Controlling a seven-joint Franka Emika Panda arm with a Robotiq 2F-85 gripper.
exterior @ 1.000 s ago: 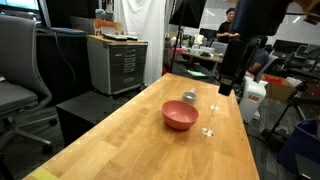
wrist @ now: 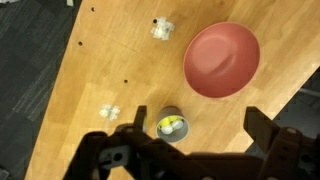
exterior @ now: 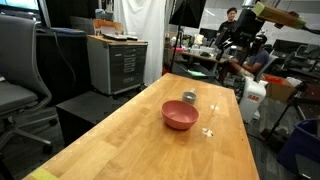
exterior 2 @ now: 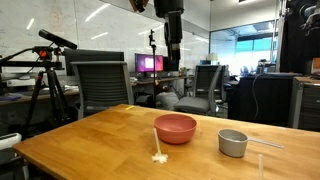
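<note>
A red-pink bowl (exterior: 180,115) sits on the wooden table, its inside empty in the wrist view. Beside it stands a small metal pot (exterior 2: 233,143) with a handle; yellow and white pieces (wrist: 172,125) lie inside. One white object (exterior 2: 159,157) rests in front of the bowl, seen from above as a small ragged shape (wrist: 162,29). A second white object (wrist: 109,112) lies to the right of the pot, on its near side. High over the table hangs my gripper, fingers wide apart and empty, with the pot below the gap between them.
The table (exterior: 110,145) has broad free room on the bowl's near side. Office chairs (exterior: 18,92), a drawer cabinet (exterior: 116,65) and desks stand around it. A person (exterior: 260,60) sits in the background.
In exterior view 1 my arm and gripper have moved up and away from the camera, toward the table's far end. Bowl, pot and white objects have stayed in place.
</note>
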